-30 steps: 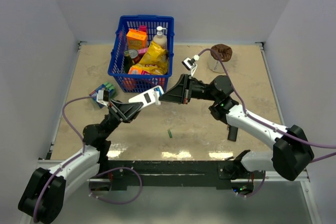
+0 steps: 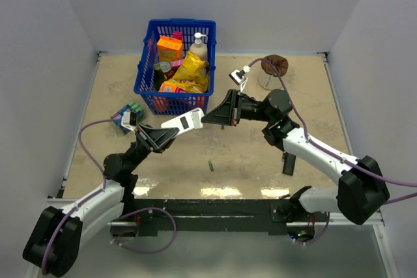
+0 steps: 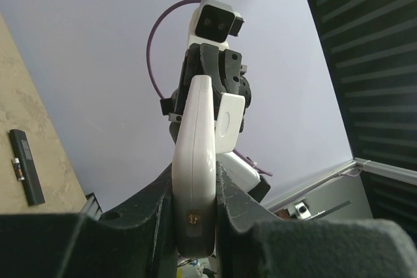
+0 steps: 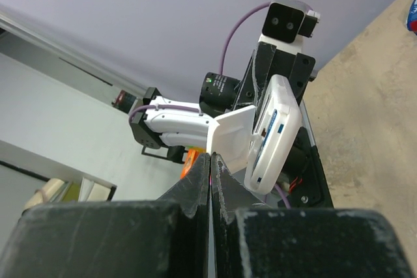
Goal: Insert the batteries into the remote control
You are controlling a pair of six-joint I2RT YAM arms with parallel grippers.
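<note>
The white remote (image 2: 182,123) is held by my left gripper (image 2: 168,133), raised at mid-table; in the left wrist view it (image 3: 193,161) stands edge-on between the fingers. My right gripper is shut at the remote's end, with a thin white plate (image 4: 231,136), apparently the battery cover, standing out beside the remote (image 4: 277,135) at its fingertips; whether it is gripped is unclear. A small green battery (image 2: 210,165) lies on the table. A battery (image 3: 18,168) lies beside a dark bar (image 3: 27,164) at the right.
A blue basket of groceries (image 2: 146,63) stands at the back, a battery pack (image 2: 124,114) at its left front, a brown-topped container (image 2: 275,63) at the back right. The table's front middle is mostly clear.
My right gripper has shifted slightly to the right, away from my left. The remote's visible end looks slightly different, with the white piece shifted; the left arm is nearly still.
</note>
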